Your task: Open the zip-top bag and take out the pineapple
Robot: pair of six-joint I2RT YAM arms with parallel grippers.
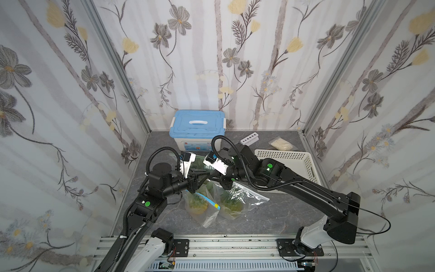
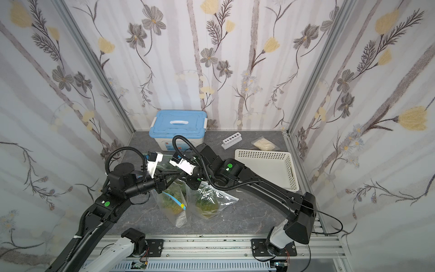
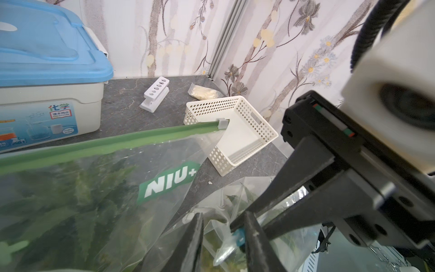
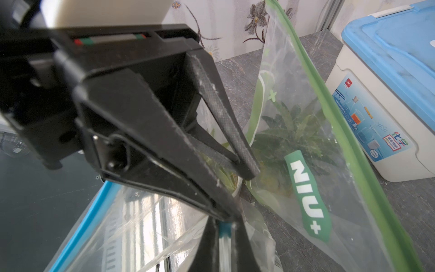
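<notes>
A clear bag with a blue zip strip and yellow slider lies at the table's front, a yellow-green pineapple showing through it. Right beside it is another shiny clear bag with a yellow-green content. Behind them stands a green-zip bag marked NIU+, leaves inside. My right gripper is shut, pinching a thin blue-edged bit of bag film between its fingertips. My left gripper is open close by, its fingers apart around the loose film near the right fingertips; it grips nothing.
A blue-lidded box stands at the back left. A white perforated basket, partly behind the right arm, is on the right, with a white rack and a small packet behind it. Bare table lies at front right.
</notes>
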